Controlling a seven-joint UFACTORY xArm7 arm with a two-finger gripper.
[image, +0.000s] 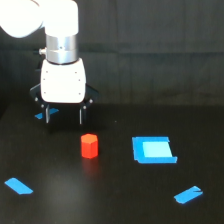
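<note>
A small red block (89, 146) rests on the dark table, left of the middle of the view. My white gripper (65, 115) hangs behind and to the left of it, fingers spread wide and empty. The gripper and the block are apart. On the right, a pale square (156, 149) lies inside a blue tape outline (136, 147), with nothing on top of it.
Blue tape strips lie at the front left (18, 186) and front right (188, 195). Another blue strip (40, 116) shows near my gripper's left finger. The table between block and pale square is clear.
</note>
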